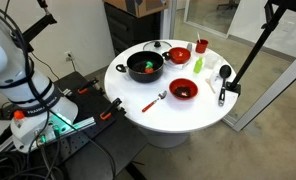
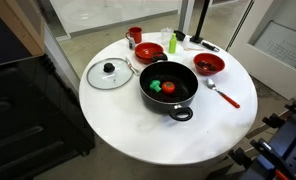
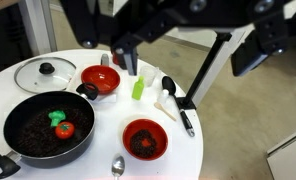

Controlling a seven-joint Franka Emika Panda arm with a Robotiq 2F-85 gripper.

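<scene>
In the wrist view my gripper stands open, its dark, blurred fingers (image 3: 260,40) spread wide at the top with nothing between them. Neither exterior view shows it. Below and to the left sits a black pot (image 3: 73,150) holding a red tomato-like piece (image 3: 64,130) and a green piece (image 3: 59,118). A red bowl (image 3: 161,131) with dark contents stands to the pot's right, and a spoon (image 3: 118,166) lies between them. Another red dish (image 3: 100,74) lies behind the pot, partly overlapped by a pot handle.
A glass lid (image 2: 109,74) lies flat left of the pot. Toward the back stand a red mug (image 2: 135,36), a green bottle (image 2: 173,45) and a clear cup (image 2: 167,36). A black utensil (image 1: 225,78) rests near the edge. The white table's (image 1: 178,122) front is clear.
</scene>
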